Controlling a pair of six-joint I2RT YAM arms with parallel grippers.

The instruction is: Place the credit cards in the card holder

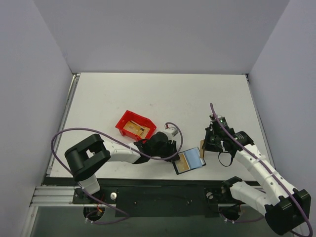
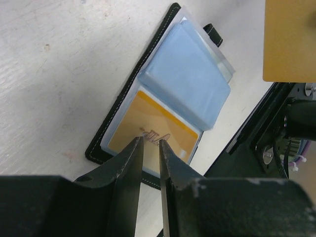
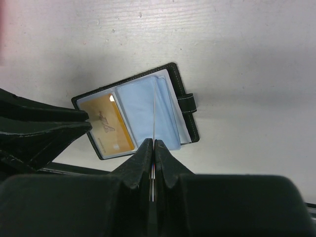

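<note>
The card holder [image 1: 189, 160] lies spread on the table near its front edge, with a black stitched border and a pale blue sleeve [image 2: 185, 74] on one half. In its other half a gold card [image 3: 105, 123] shows. My left gripper hovers over that half, slightly open, a narrow empty gap between its fingertips. On the holder's right side, my right gripper is shut on another gold card [image 2: 289, 44]. That card is edge-on in the right wrist view, a thin line in front of the blue sleeve, raised above the table.
A red box [image 1: 127, 135] with gold cards inside stands left of centre, behind the left arm. The strap [image 3: 187, 102] sticks out from the holder's right border. The back of the white table [image 1: 173, 94] is clear.
</note>
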